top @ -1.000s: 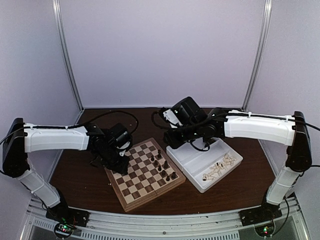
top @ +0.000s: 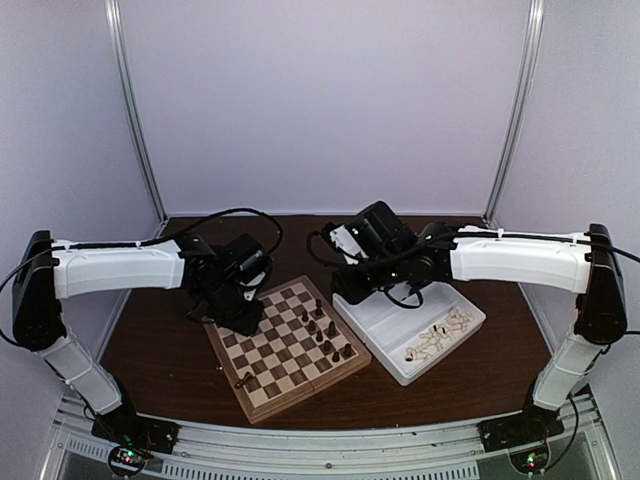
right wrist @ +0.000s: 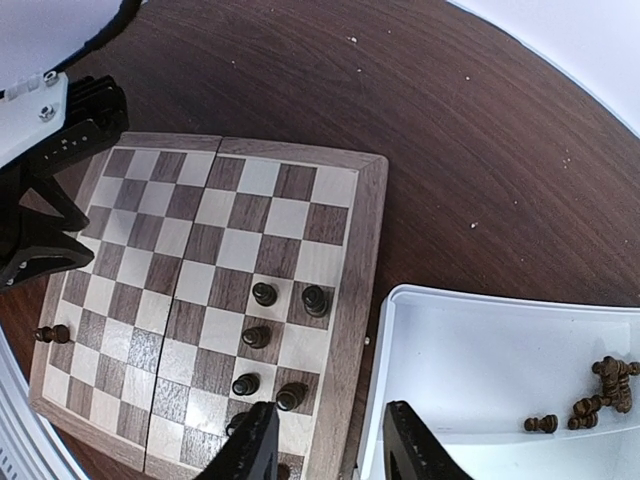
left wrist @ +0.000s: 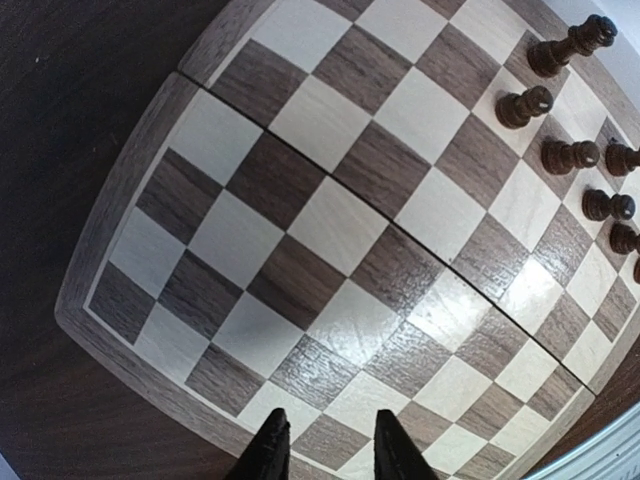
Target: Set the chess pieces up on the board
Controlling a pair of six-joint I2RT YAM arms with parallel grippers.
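Observation:
A dark chess piece [top: 243,380] lies on its side near the board's front-left edge. It also shows in the right wrist view as a toppled piece [right wrist: 52,333], clear of my left gripper. That gripper is open above the board's left side; only bare squares show between its fingers. Several dark pieces [right wrist: 256,337] stand on the right part of the chessboard [top: 262,411]. My right gripper hovers open over the gap between board and tray, with nothing between its fingers.
The white tray [top: 400,373] sits right of the board. Dark pieces [right wrist: 612,385] lie in its far compartment and several light pieces [top: 440,335] in its near one. Bare brown table [right wrist: 470,220] lies behind both.
A second ago no dark piece lay near the board's front-left edge; now one lies there, apart from the left gripper's fingers. The left arm has shifted slightly; the right has barely moved.

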